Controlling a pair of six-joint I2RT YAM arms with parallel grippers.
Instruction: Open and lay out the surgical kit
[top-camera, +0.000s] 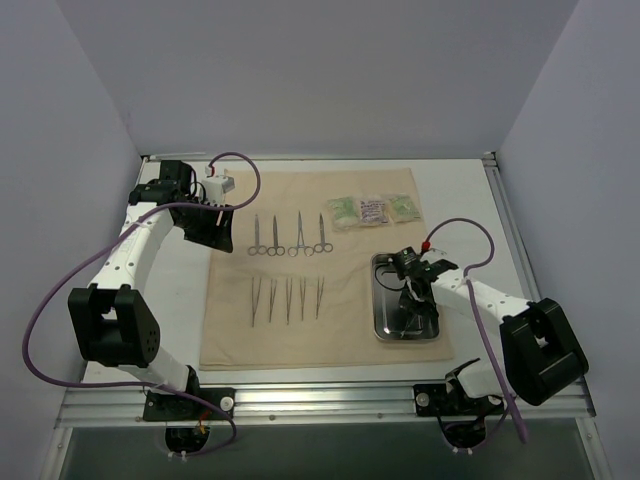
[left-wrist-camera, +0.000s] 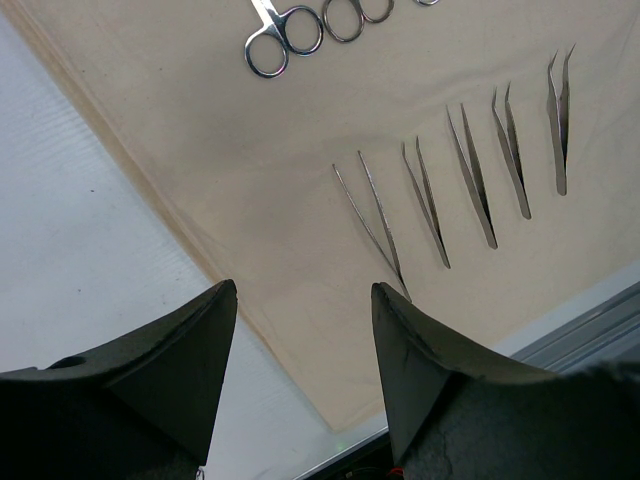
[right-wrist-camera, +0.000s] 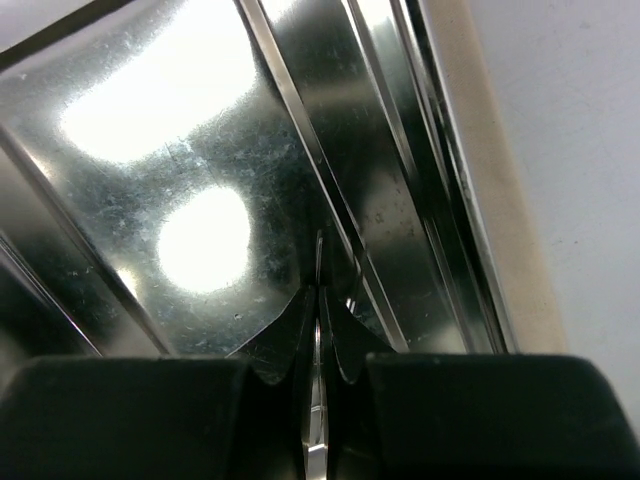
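The metal tray (top-camera: 376, 305) stands on the right part of the tan cloth (top-camera: 240, 345). Inside it, my right gripper is shut on a thin metal instrument (right-wrist-camera: 319, 258). The slim tip shows beyond the fingers; most of the rest is hidden by them, and its kind cannot be told. Over the cloth's left edge, my left gripper stands open and empty. A row of tweezers (top-camera: 288, 300) lies on the cloth, with a row of scissor-like instruments (top-camera: 300, 235) behind it.
Three sealed packets, green (top-camera: 344, 212), whitish (top-camera: 373, 211) and green (top-camera: 404, 208), lie at the cloth's back right. Bare cloth is left between the tweezers and the tray. The tray's walls (right-wrist-camera: 470, 220) rise close beside the right fingers.
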